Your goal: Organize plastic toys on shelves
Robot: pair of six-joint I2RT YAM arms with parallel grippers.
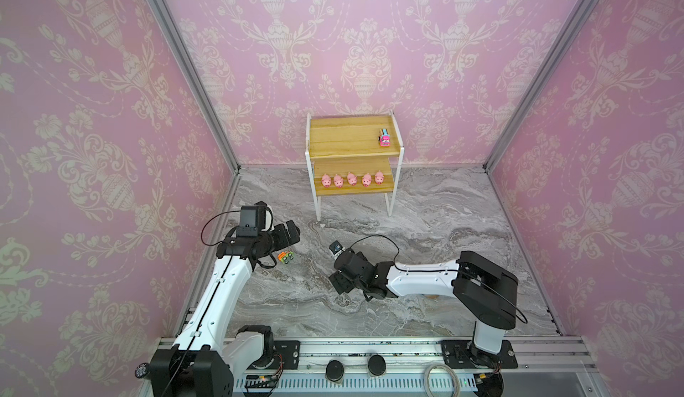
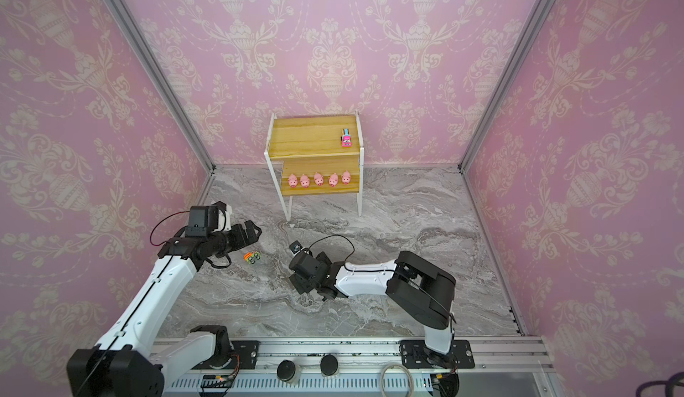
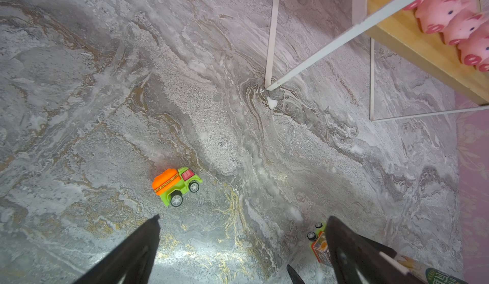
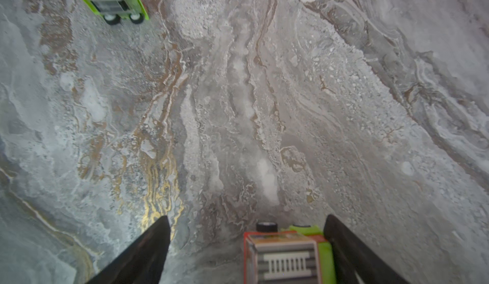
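In the right wrist view, a red-edged, green-sided toy vehicle (image 4: 287, 258) lies on its side between the fingers of my right gripper. It is close to the right finger, with a clear gap to the left one, so the fingers are open. From the left wrist the same toy (image 3: 319, 245) is partly covered. An orange and green toy truck (image 3: 177, 184) lies on the marble floor ahead of my left gripper, which is open and empty. Several pink pigs (image 1: 352, 179) line the lower shelf; a pink and blue toy (image 1: 384, 138) sits at the upper shelf's right end.
The wooden shelf unit (image 1: 342, 137) on white legs stands against the back wall, and most of its upper board is bare. Between the unit and the grippers lies clear marble floor (image 1: 441, 218). My right arm (image 1: 424, 279) reaches across the floor's front.
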